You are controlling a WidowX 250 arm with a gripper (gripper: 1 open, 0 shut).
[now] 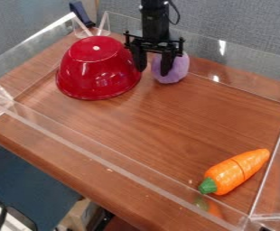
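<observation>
The black gripper reaches down at the back of the table, its fingers around or in front of a purple round object. Whether it grips that object or is open cannot be told. Just to its left is a red upturned bowl, dome up. An orange toy carrot with a green tip lies at the front right.
Clear low walls edge the wooden table. The middle and front left of the tabletop are free. The back wall stands close behind the gripper and purple object.
</observation>
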